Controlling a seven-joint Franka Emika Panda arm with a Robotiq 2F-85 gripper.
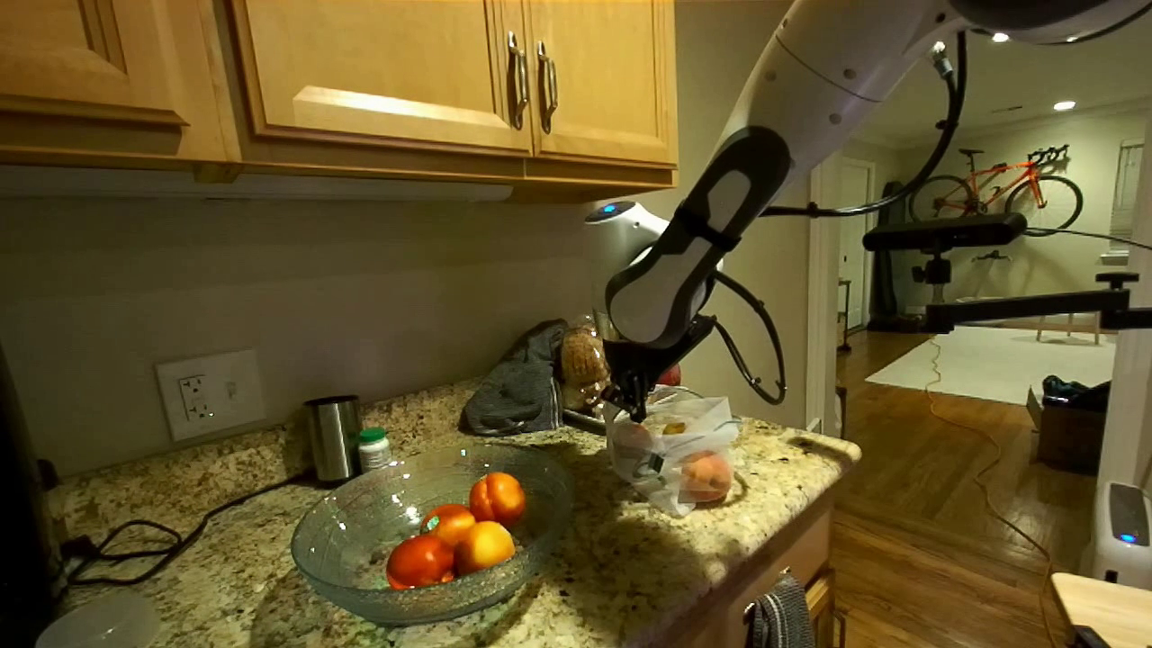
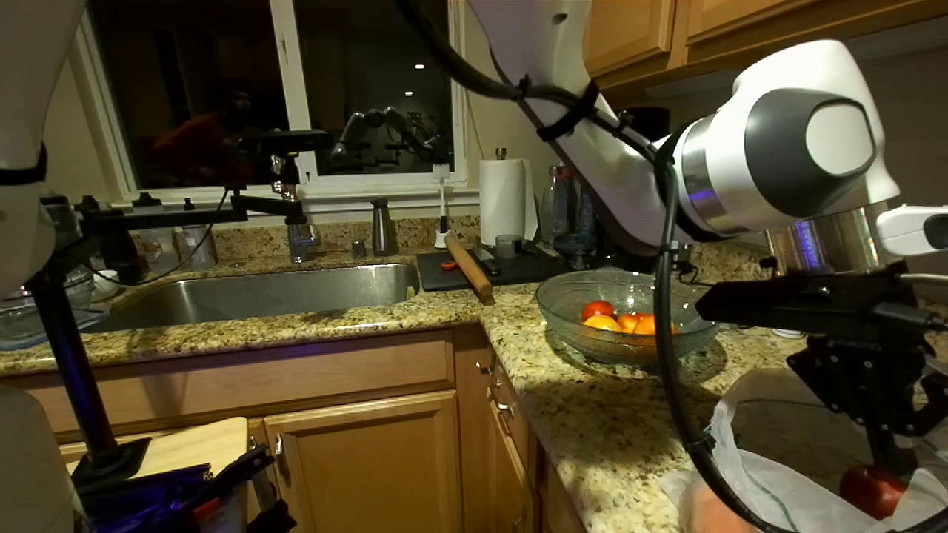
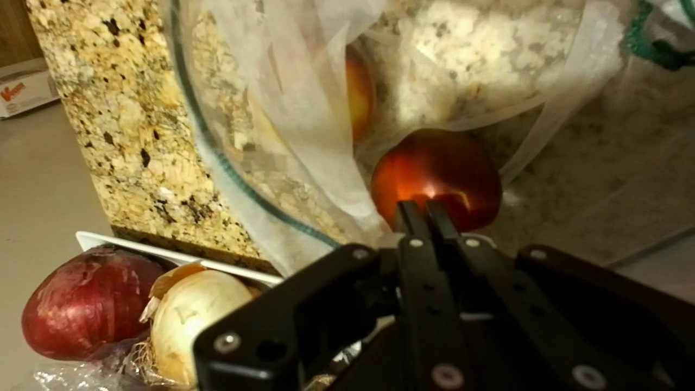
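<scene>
A translucent white mesh bag [image 1: 659, 443] with a green drawstring sits on the counter at the right, fruit inside. A dark red round fruit [image 3: 437, 170] lies in the bag, and a second, yellow-red fruit [image 3: 358, 94] shows partly behind the mesh. My gripper reaches into the bag's mouth, its fingers close together with a narrow gap; the tips overlap the near side of the red fruit. What is between them cannot be made out. In exterior view 1, a large glass bowl [image 1: 335, 567] holds several red and orange fruits.
A red onion [image 3: 88, 303] and a yellow onion [image 3: 195, 316] lie beside the bag in the wrist view. Behind it are a grey cloth [image 1: 518, 383] and bagged bread [image 1: 583, 356]. A metal cup [image 1: 334, 437] stands behind the bowl. Bare counter separates bowl and bag.
</scene>
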